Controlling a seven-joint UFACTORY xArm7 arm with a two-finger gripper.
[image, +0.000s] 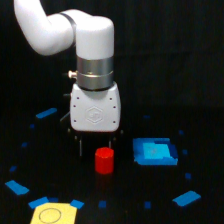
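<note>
A small red block (104, 161) stands on the dark table in the middle of the camera view. Just behind and above it hangs my white gripper (96, 148), pointing down. Its thin dark fingers are spread apart, and nothing shows held between them. The right finger is hard to make out against the dark background near the block, so whether it touches the block I cannot tell.
To the right lies a blue square (155, 152) with a lighter blue patch inside. At the front left edge sits a yellow square (52, 214). Blue tape strips (186, 198) and small blue marks dot the table, which is otherwise clear.
</note>
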